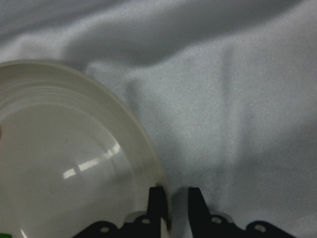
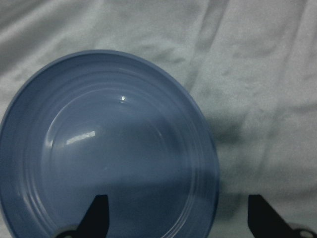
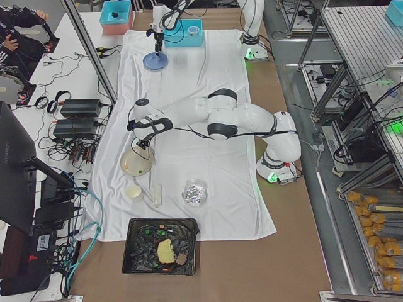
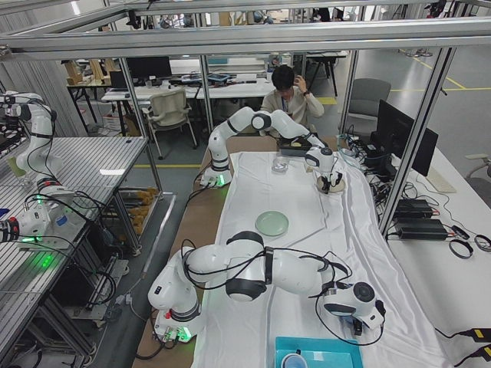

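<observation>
A cream plate point(image 3: 132, 162) lies on the white cloth, with small bits on it. My left gripper is at its rim, a finger on either side of the edge, with a narrow gap between them; whether it grips the rim is unclear. A blue plate point(image 2: 109, 144) fills much of the right wrist view. My right gripper stands open over it, its fingers either side of the plate's right edge. A green plate point(image 4: 271, 223) lies mid-table, partly hidden by the left arm in the camera left view.
A blue bin point(image 3: 182, 39) with a white cup is at the far end. A black tray point(image 3: 135, 261) with food sits at the near end, near a small cream bowl point(image 3: 134, 192) and crumpled foil point(image 3: 194, 192). Cloth right of the foil is clear.
</observation>
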